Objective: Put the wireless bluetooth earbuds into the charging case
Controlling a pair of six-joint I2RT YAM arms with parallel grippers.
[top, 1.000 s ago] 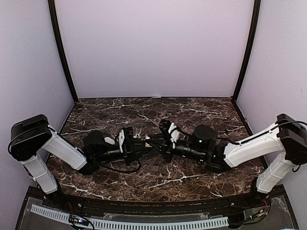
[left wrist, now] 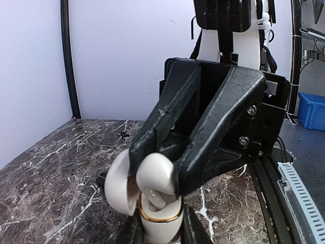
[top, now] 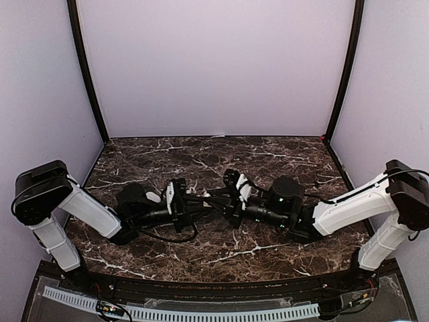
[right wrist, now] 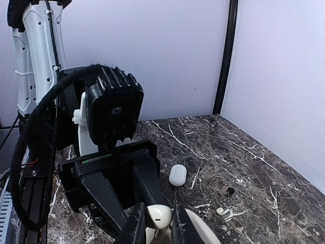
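Note:
My two grippers meet low over the middle of the table. My left gripper (top: 200, 205) is shut on the white charging case (left wrist: 160, 229), which has a gold band and a raised lid (left wrist: 119, 183). My right gripper (top: 213, 200) is shut on a white earbud (right wrist: 158, 216), held at the case's opening. In the left wrist view the earbud's stem points down into the case; how far it is inside is hidden.
Farther back on the marble table (top: 221, 255) lie a white rounded object (right wrist: 177, 175), a small black piece (right wrist: 230, 191) and a small white piece (right wrist: 220, 211). Walls bound the sides and back.

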